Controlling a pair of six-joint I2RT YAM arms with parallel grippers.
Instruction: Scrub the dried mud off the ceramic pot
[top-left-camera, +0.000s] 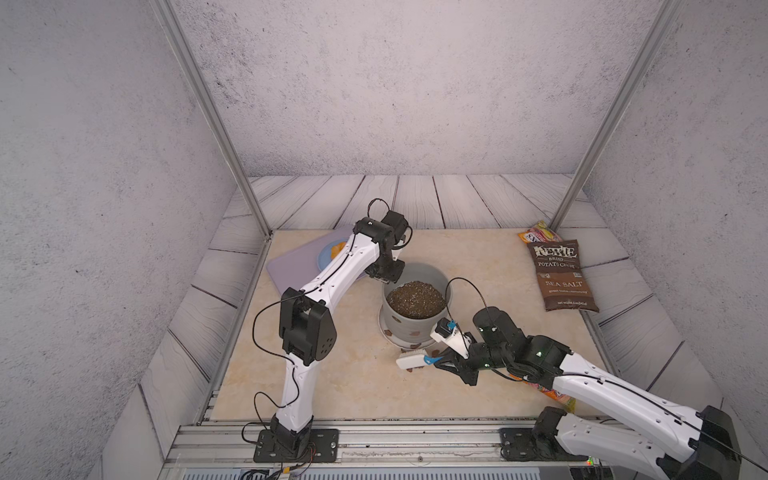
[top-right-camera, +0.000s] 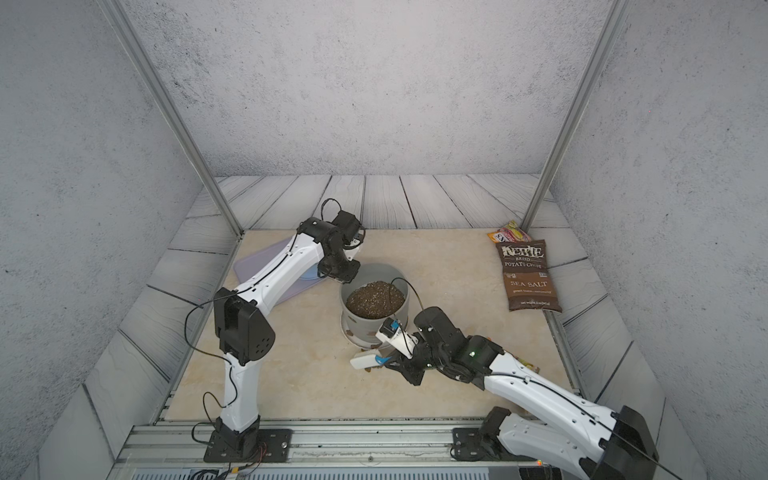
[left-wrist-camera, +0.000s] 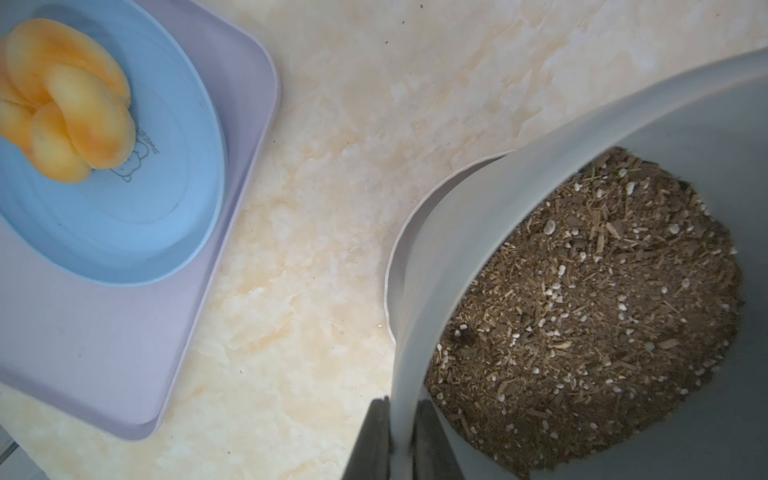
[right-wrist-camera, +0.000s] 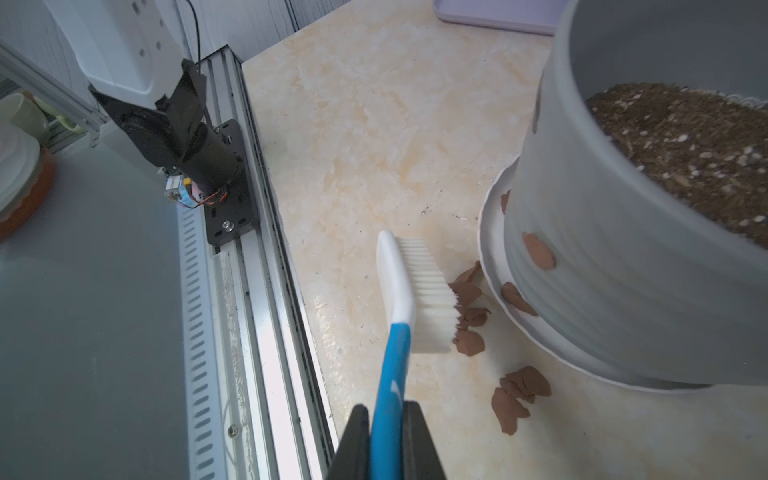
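The grey ceramic pot (top-left-camera: 409, 326), filled with brown soil (left-wrist-camera: 592, 320), stands upright on a saucer (right-wrist-camera: 502, 272). My left gripper is shut on the pot's rim at its far left. A brown mud patch (right-wrist-camera: 538, 250) clings to the pot's lower wall, and another mud piece (right-wrist-camera: 516, 298) lies at its foot on the saucer. Loose mud flakes (right-wrist-camera: 472, 308) lie on the table in front. My right gripper is shut on the blue handle of a white brush (right-wrist-camera: 397, 280). The bristles face the pot, apart from its wall, by the loose flakes.
A lilac tray (left-wrist-camera: 88, 368) with a blue plate (left-wrist-camera: 172, 200) and bread (left-wrist-camera: 72, 96) lies beyond the pot's left side. A brown chip bag (top-left-camera: 564, 276) lies at the right. Bare table spreads in front of the left arm.
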